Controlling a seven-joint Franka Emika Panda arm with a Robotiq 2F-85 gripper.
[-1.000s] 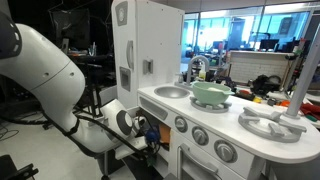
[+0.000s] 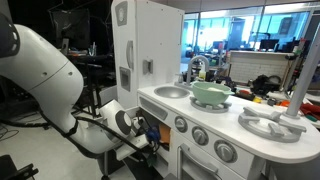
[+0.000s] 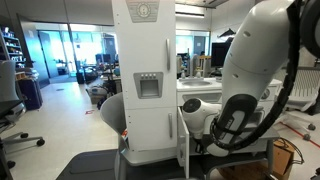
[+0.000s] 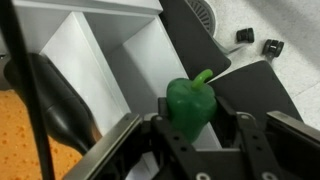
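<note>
A rounded green object with a lighter green stem (image 4: 190, 108), much like a toy pepper, is between the fingers of my gripper in the wrist view. The fingers are shut on it. Behind it lies a white open compartment (image 4: 150, 62) with upright walls. In exterior view 1 the arm reaches low beside the toy kitchen counter (image 2: 240, 120), where the dark gripper (image 2: 150, 142) is small; the green object cannot be made out there.
A black-handled item (image 4: 60, 105) and an orange textured piece (image 4: 20, 140) lie left of the compartment. Dark casters stand on the floor at right. A tall white toy fridge (image 3: 150, 90) stands close to the arm. On the counter are a sink (image 2: 173, 91) and a green pot (image 2: 210, 93).
The arm has moved a little beside the counter. The counter and the items on it have stayed in place.
</note>
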